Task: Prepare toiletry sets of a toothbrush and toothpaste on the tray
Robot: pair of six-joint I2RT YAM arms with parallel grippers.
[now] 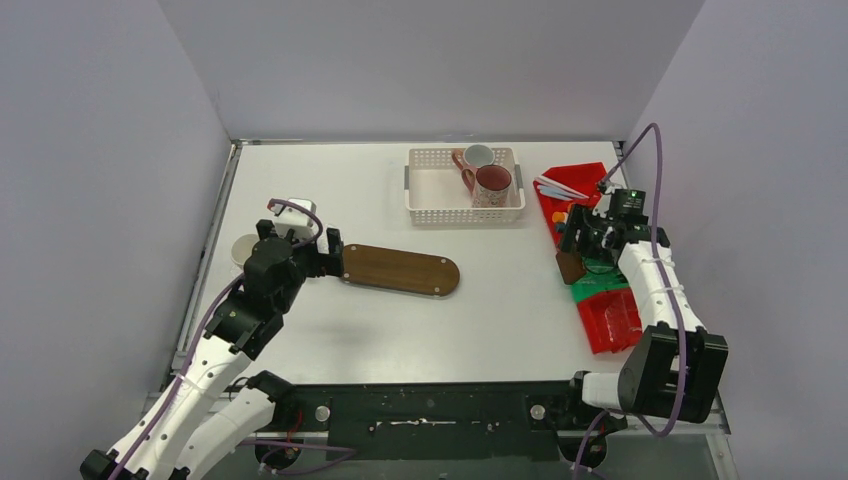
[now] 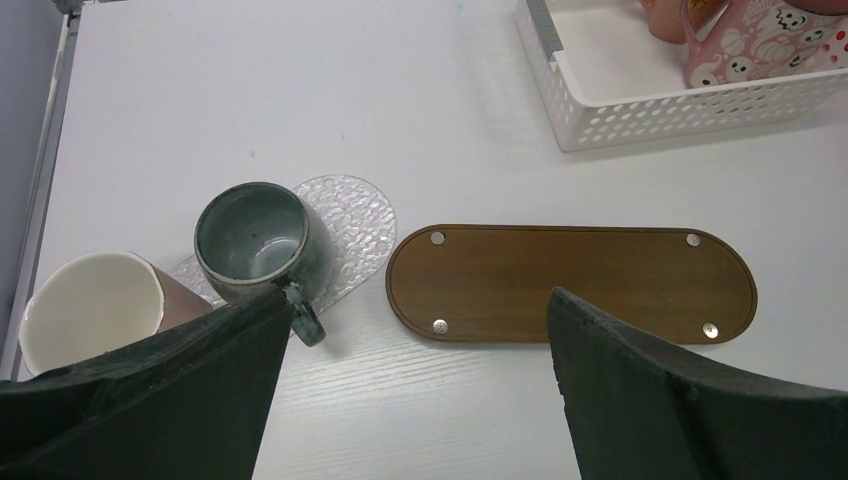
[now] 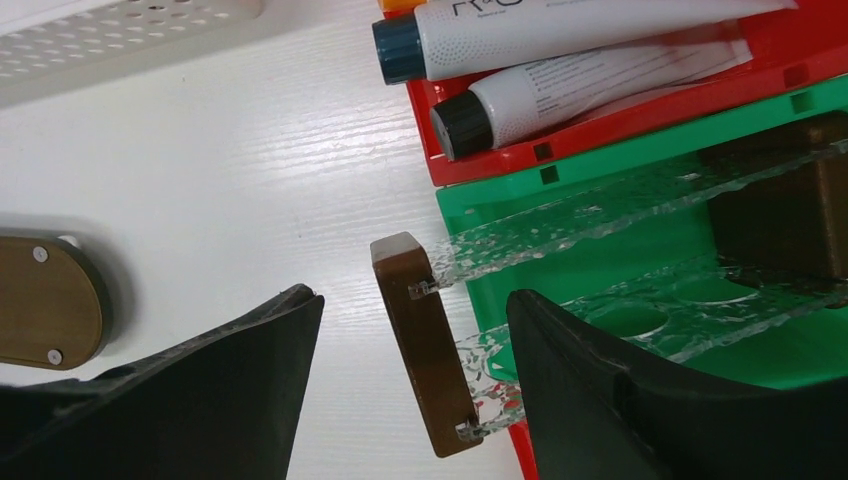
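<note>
Two white toothpaste tubes, one with a blue cap and one with a black cap, lie in a red bin in the right wrist view. Below it, a rack with brown end blocks and clear strips with round holes rests across a green bin. My right gripper is part open above the near block, the block showing between its fingers. At left, my left gripper stands open over the table, holding nothing. A brown oval board lies beyond it. No toothbrush can be made out.
A green mug stands on a clear textured plate, beside a pale cup. A white basket holding two mugs stands at the back. Mid-table is clear in front of the board.
</note>
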